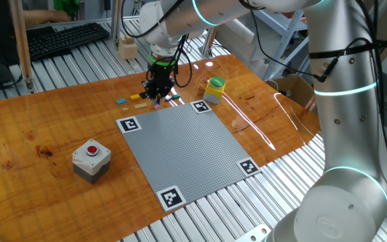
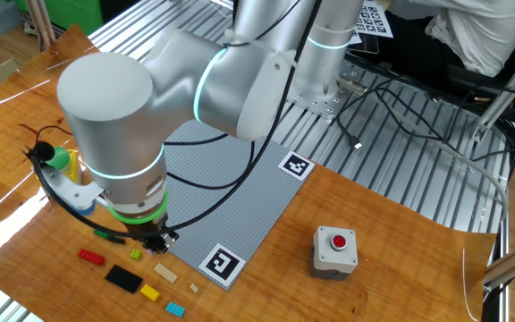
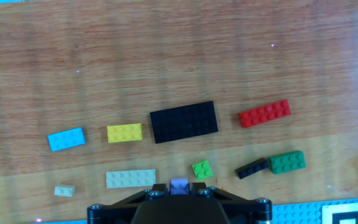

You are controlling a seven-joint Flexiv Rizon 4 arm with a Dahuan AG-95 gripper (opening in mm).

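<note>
A small lavender brick (image 3: pixel 179 186) sits between the black fingertips of my gripper, which is shut on it at the bottom of the wrist view. In exterior view 1 the gripper (image 1: pixel 156 101) is just beyond the far edge of the grey baseplate (image 1: pixel 187 148), low over the wood. Loose bricks lie ahead of it: lime (image 3: pixel 202 170), pale long (image 3: pixel 131 178), small pale (image 3: pixel 64 190), blue (image 3: pixel 66 139), yellow (image 3: pixel 124 132), large black (image 3: pixel 184 122), red (image 3: pixel 265 113), small black (image 3: pixel 252 168) and green (image 3: pixel 287 162).
A grey box with a red button (image 1: pixel 92 160) stands left of the baseplate. Near its far right corner is a yellow box with a green button (image 1: pixel 214 89). Marker tags sit at the plate's corners; its studded surface is bare. Cables hang along the arm.
</note>
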